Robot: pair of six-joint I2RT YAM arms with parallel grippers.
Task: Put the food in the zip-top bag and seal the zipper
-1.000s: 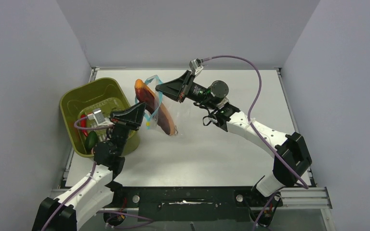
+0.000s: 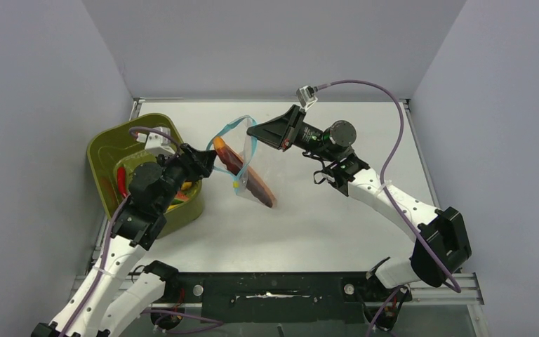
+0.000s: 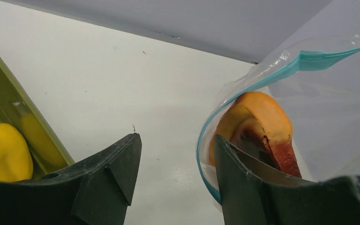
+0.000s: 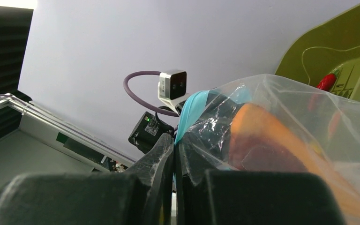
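Observation:
A clear zip top bag (image 2: 251, 146) with a light blue band round its mouth hangs above the table, its mouth gaping toward the left. Inside it rests a long orange and dark red food piece (image 2: 256, 186); its orange end (image 3: 267, 112) shows through the opening in the left wrist view. My right gripper is shut on the blue edge of the bag. At the bag's mouth my left gripper stands open; one finger (image 3: 234, 173) overlaps the blue rim there, and I cannot tell whether they touch.
A green bin (image 2: 98, 158) stands on the left, partly under the left arm. It holds a red pepper (image 2: 121, 180), a yellow piece (image 3: 4, 152) and other food. The white table (image 2: 337, 239) is clear at the middle and right.
The food piece sits deeper in the bag than a second ago. Bag and right gripper have shifted right. The left gripper has turned near the bag's mouth.

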